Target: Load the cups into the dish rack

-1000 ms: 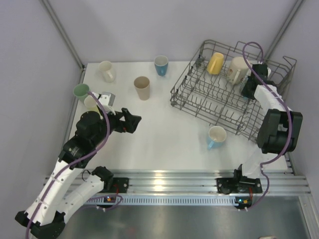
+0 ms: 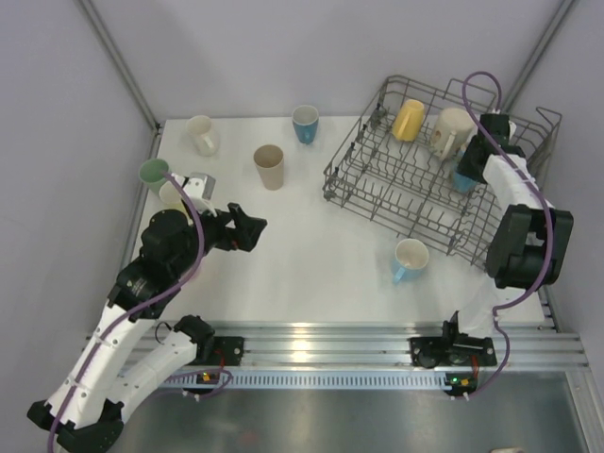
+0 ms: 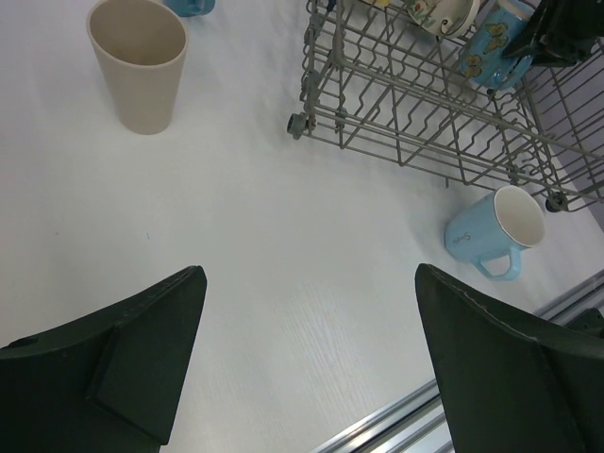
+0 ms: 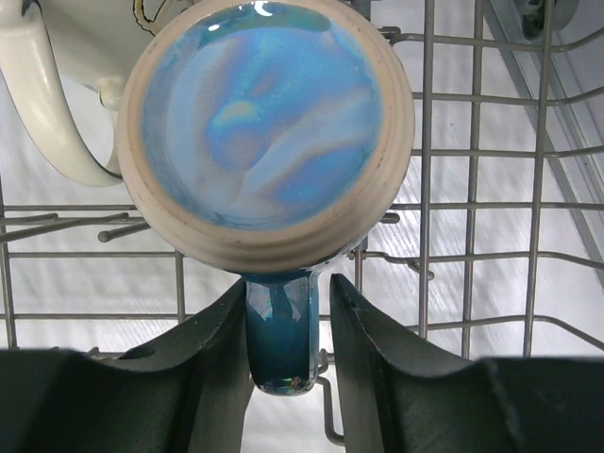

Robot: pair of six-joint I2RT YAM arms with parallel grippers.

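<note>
A blue cup (image 2: 463,182) rests bottom up in the dish rack (image 2: 396,195), beside a cream mug (image 2: 452,131) and a yellow cup (image 2: 409,120). In the right wrist view, the fingers of my right gripper stand either side of the blue cup's handle (image 4: 283,326), with a slim gap on the right; the fingers are slightly open. My left gripper is wide open and empty over the table. A light blue mug (image 2: 410,259) lies outside the rack, near its front. A beige cup (image 2: 269,166) and a blue cup (image 2: 305,124) stand left of the rack.
Off to the left are a white mug (image 2: 203,135), a green cup (image 2: 153,173) and another cup partly under the left arm. The table's middle is bare. Wire tines and the rack's walls surround the right gripper. A metal rail (image 2: 377,342) edges the front.
More of the blue cup in the rack now shows beside my right gripper in the top view. The left arm has barely moved.
</note>
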